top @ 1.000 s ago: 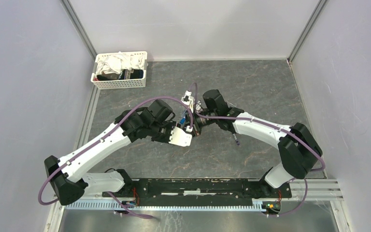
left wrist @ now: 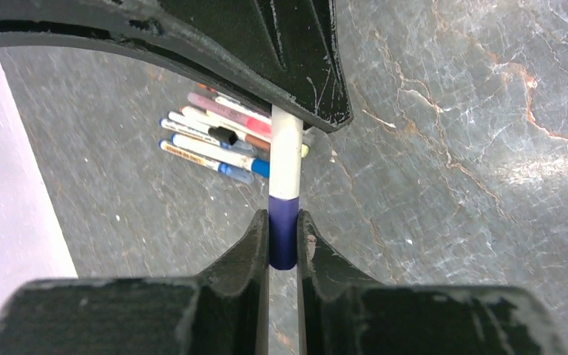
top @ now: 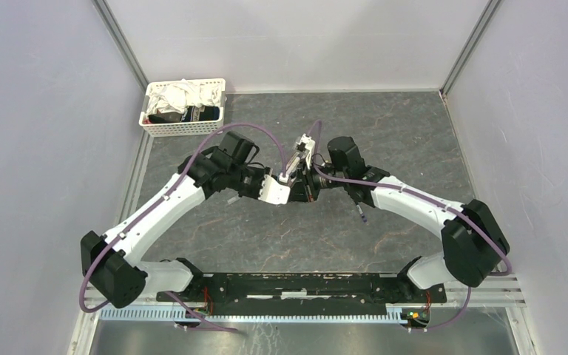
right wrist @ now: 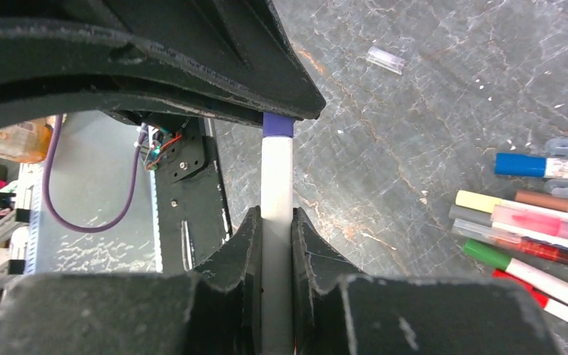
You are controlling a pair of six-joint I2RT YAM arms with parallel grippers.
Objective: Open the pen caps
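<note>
A pen with a white barrel (left wrist: pixel 286 151) and a purple-blue cap (left wrist: pixel 283 233) is held between both grippers. In the left wrist view, the cap sits between the fingers of my left gripper, which is shut on it. Cap and barrel still meet, with no gap showing. My right gripper is shut on the white barrel (right wrist: pixel 276 174), seen in the right wrist view. There, a short bit of purple (right wrist: pixel 278 125) shows beneath the left gripper's black finger. From above, the arms meet mid-table and largely hide the pen.
Several coloured pens (right wrist: pixel 540 285) lie grouped on the grey table. A clear cap (right wrist: pixel 386 59) lies apart from them. At the back left stands a white basket (top: pixel 186 129) with cloth inside. The table's front middle is clear.
Both grippers have shifted towards the back of the table, with the right arm also moving right. The basket has not moved.
</note>
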